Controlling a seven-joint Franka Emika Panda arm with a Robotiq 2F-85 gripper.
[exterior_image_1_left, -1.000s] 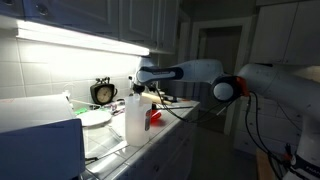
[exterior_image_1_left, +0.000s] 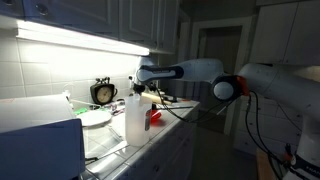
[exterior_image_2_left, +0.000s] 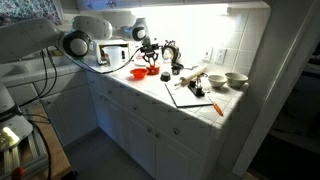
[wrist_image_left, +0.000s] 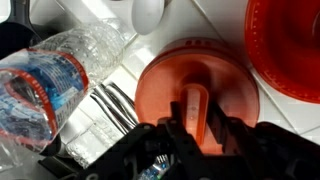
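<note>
In the wrist view my gripper is shut on an upright orange handle (wrist_image_left: 196, 108). Below it, and partly hidden by the fingers, lies a round orange-red piece (wrist_image_left: 158, 88) like a lid or shallow dish; whether the handle is joined to it I cannot tell. Exterior view 2 has the gripper (exterior_image_2_left: 150, 46) pointing down over the counter near the back wall, above a small red object (exterior_image_2_left: 153, 70). From exterior view 1 the gripper is small and partly hidden behind a white container (exterior_image_1_left: 137, 120).
Close by in the wrist view are a clear bottle (wrist_image_left: 45, 95), a spoon (wrist_image_left: 147, 14) and a red bowl (wrist_image_left: 290, 45). Exterior view 2 shows a dark tray (exterior_image_2_left: 190, 94), a rolling pin (exterior_image_2_left: 193, 75) and several bowls (exterior_image_2_left: 236, 79) further right. A black clock (exterior_image_1_left: 103, 92) stands by the wall.
</note>
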